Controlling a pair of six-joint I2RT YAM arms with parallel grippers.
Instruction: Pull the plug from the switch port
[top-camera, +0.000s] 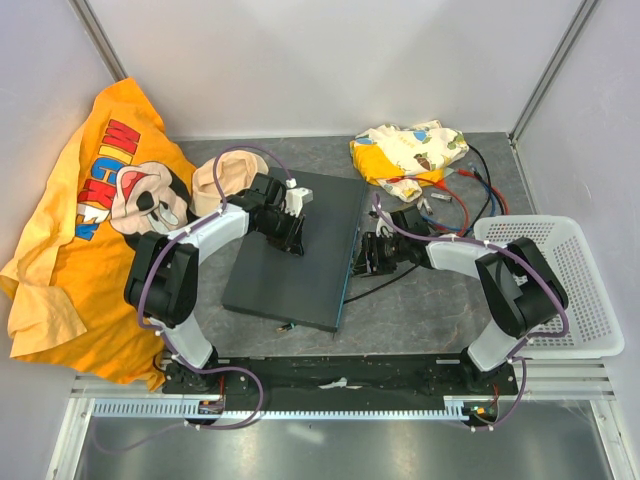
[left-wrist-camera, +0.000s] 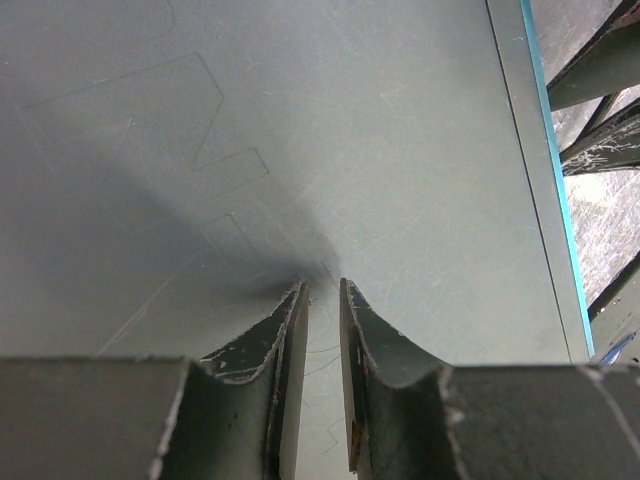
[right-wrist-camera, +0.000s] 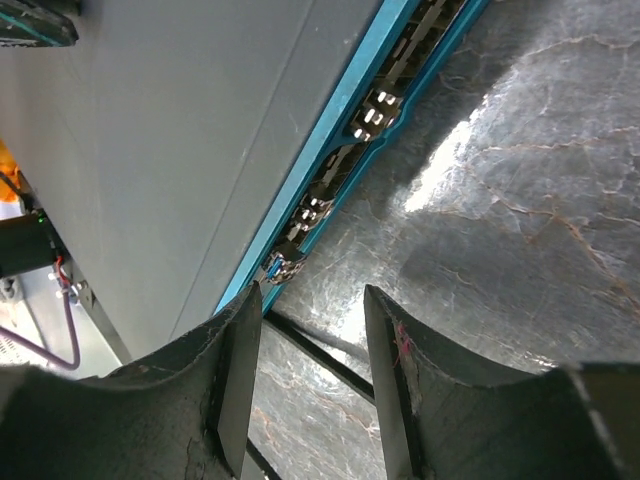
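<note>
The dark switch lies flat, its blue-edged port strip facing right. A plug sits in a port near the strip's lower end, with a black cable running beside it. My right gripper is at that edge, fingers apart with nothing visible between them, just short of the plug. My left gripper hangs over the top of the switch, its fingertips slightly apart and empty.
A white basket stands at the right, behind the right arm. Cables and patterned cloth lie at the back. An orange cloth covers the left side.
</note>
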